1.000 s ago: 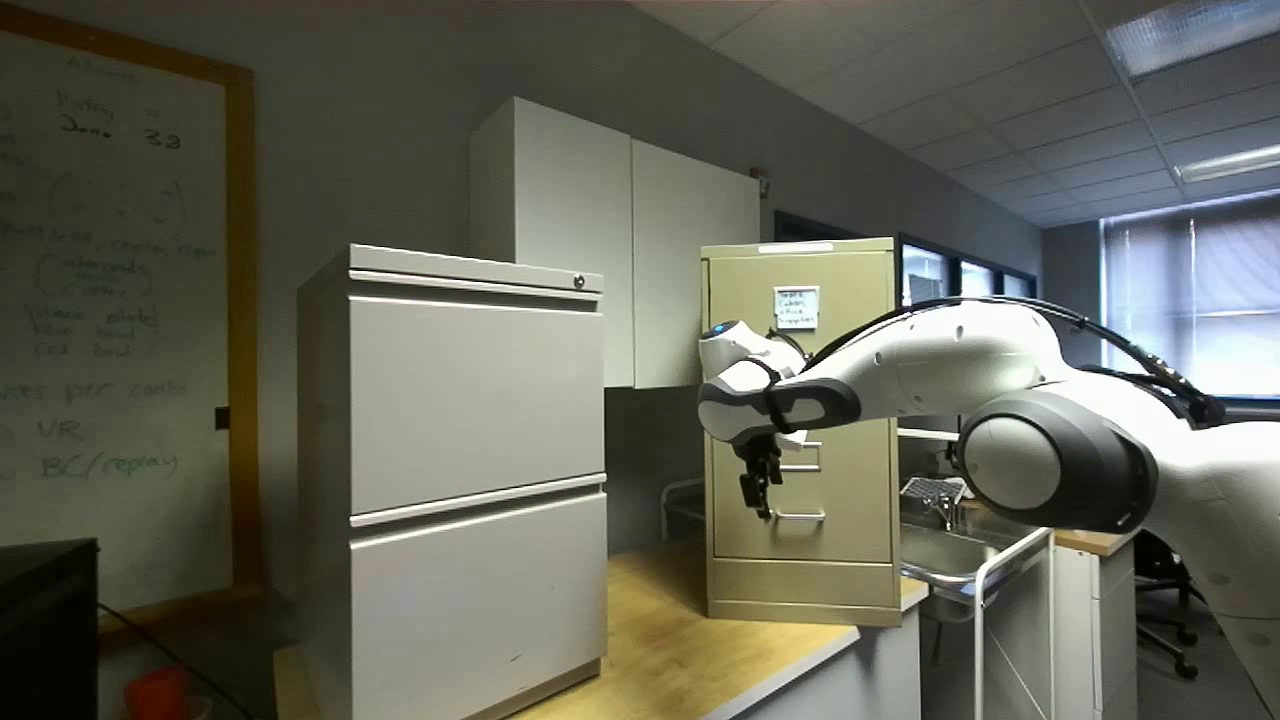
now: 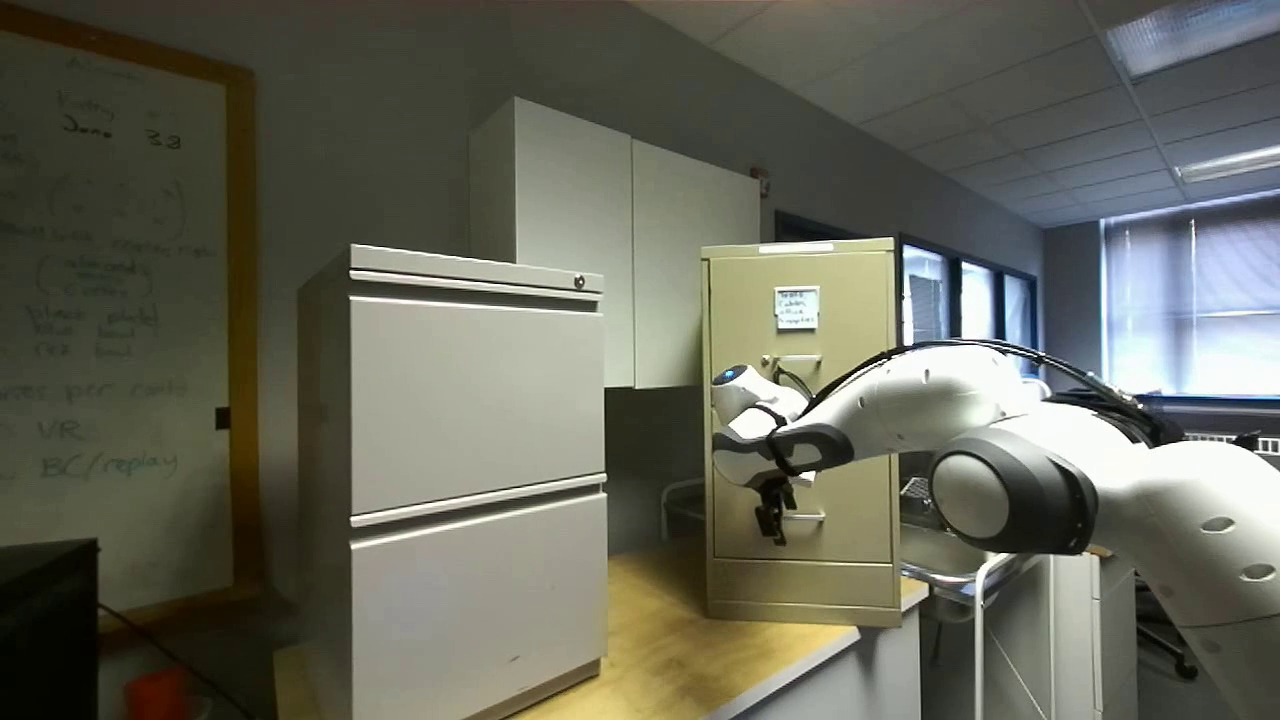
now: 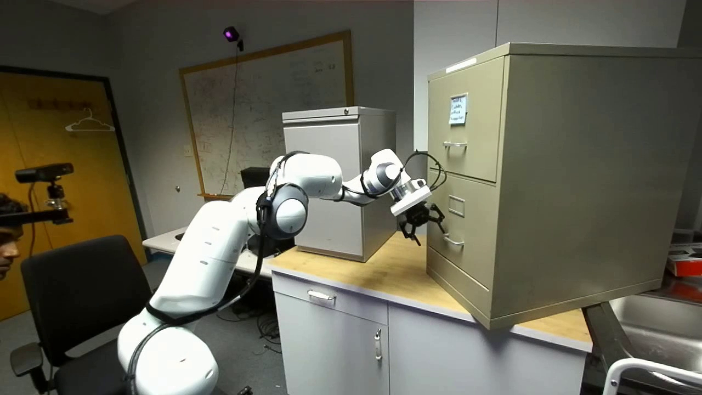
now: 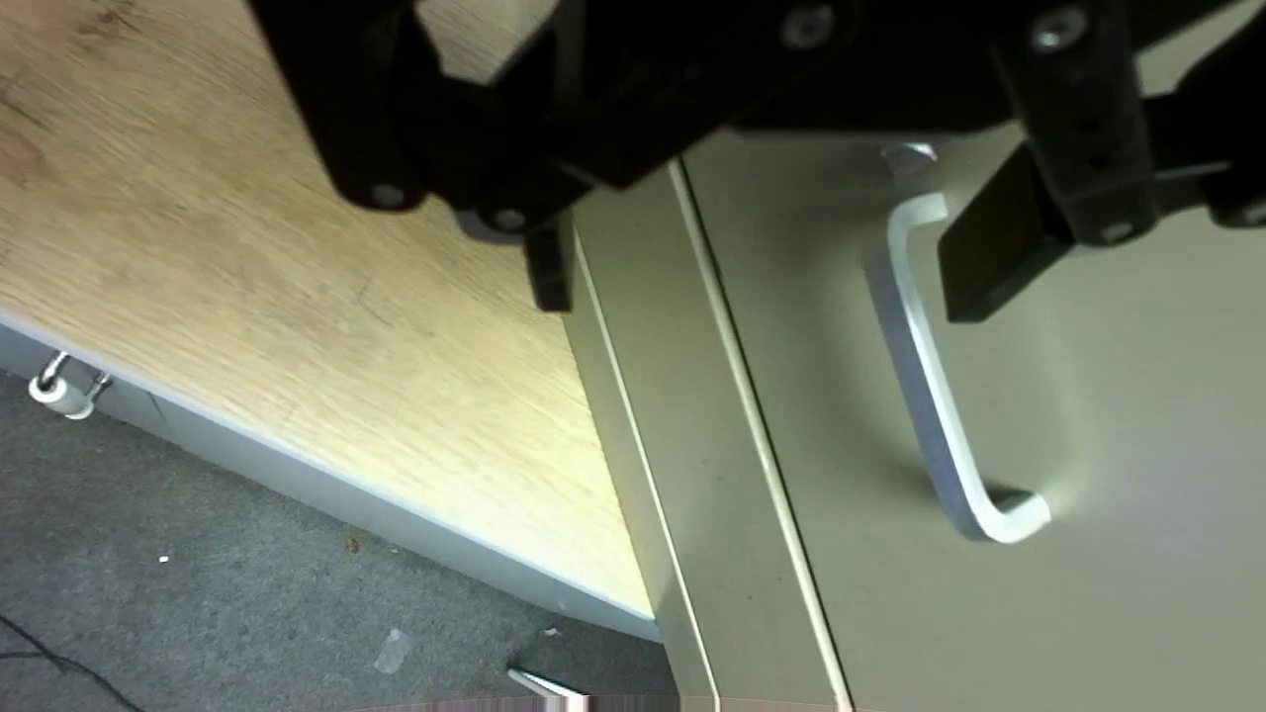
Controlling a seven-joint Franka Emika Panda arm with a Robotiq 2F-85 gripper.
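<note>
A beige two-drawer filing cabinet [image 3: 586, 171] stands on the wooden counter, both drawers closed. My gripper [image 3: 428, 231] is open in front of its lower drawer, close to the silver lower handle [image 3: 454, 241]. In the wrist view the handle [image 4: 938, 380] lies below the right finger [image 4: 1003, 243], while the left finger [image 4: 548, 267] is over toward the cabinet's base and the counter. Nothing is held. Whether a finger touches the handle cannot be made out. The upper handle [image 3: 455, 144] is above the gripper.
A light grey cabinet [image 2: 480, 408] stands on the same counter [image 2: 684, 630], to the left in exterior view 1. Bare counter shows between the two cabinets. A sink [image 3: 658, 329] is on the far side of the beige cabinet, and a black chair [image 3: 85, 296] is at the left.
The arm has come down, and the gripper sits lower and slightly farther right in exterior view 1, nearer the lower handle. Both cabinets are unmoved.
</note>
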